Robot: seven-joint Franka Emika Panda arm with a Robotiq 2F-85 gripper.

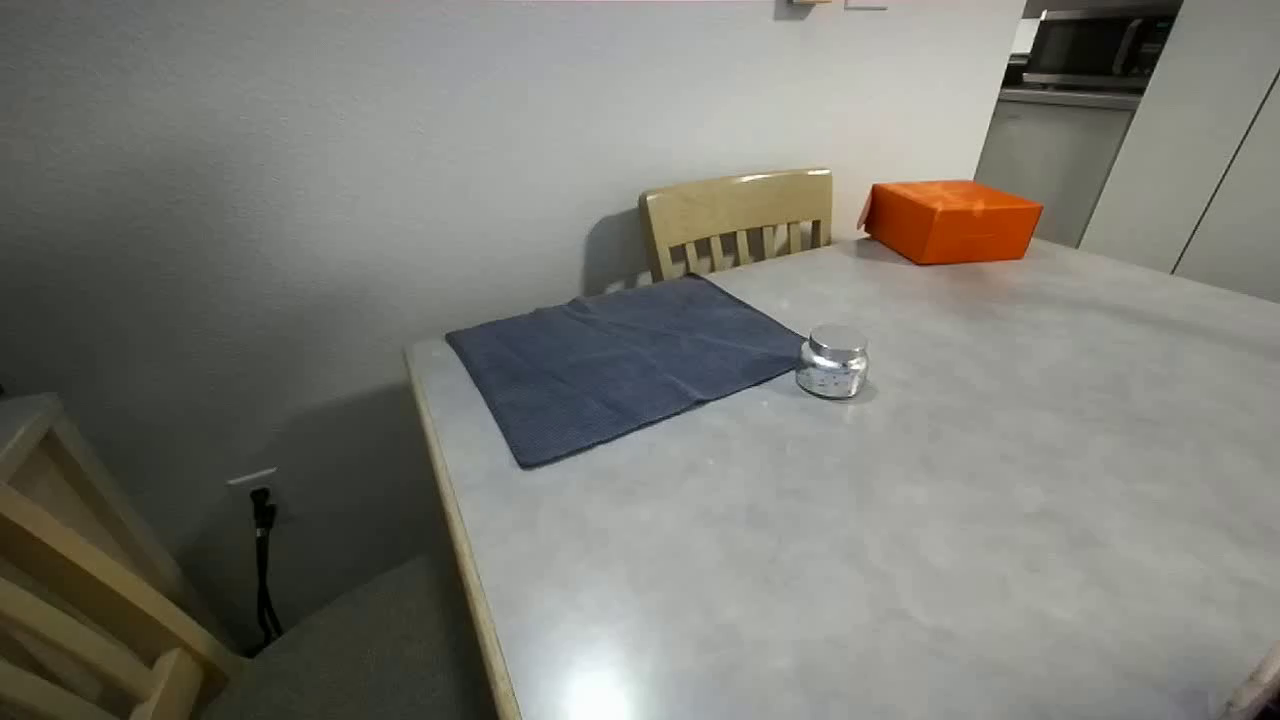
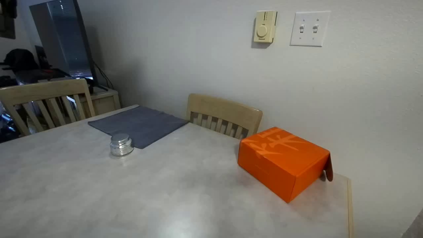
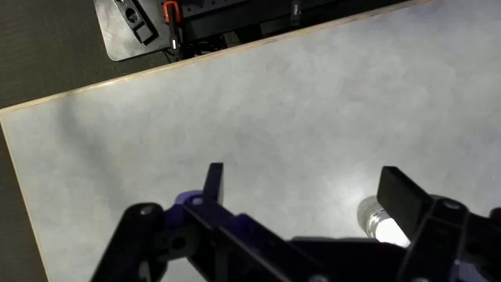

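Observation:
A small clear jar with a silver lid point(image 1: 833, 362) stands upright on the grey table, beside the corner of a dark blue cloth point(image 1: 630, 360). The other exterior view has the same jar point(image 2: 121, 144) just in front of the spread cloth point(image 2: 140, 125). In the wrist view my gripper is wide open above the tabletop, nothing between its fingers. Part of the jar point(image 3: 371, 217) shows past the right finger, which hides the rest. Only the second exterior view shows part of the gripper, at the top left edge.
An orange box point(image 2: 283, 162) with a loose flap sits near the table's far end. Wooden chairs point(image 2: 224, 113) stand around the table. The wide middle of the tabletop point(image 1: 960, 516) is bare. Beyond one table edge lies dark equipment point(image 3: 225, 21).

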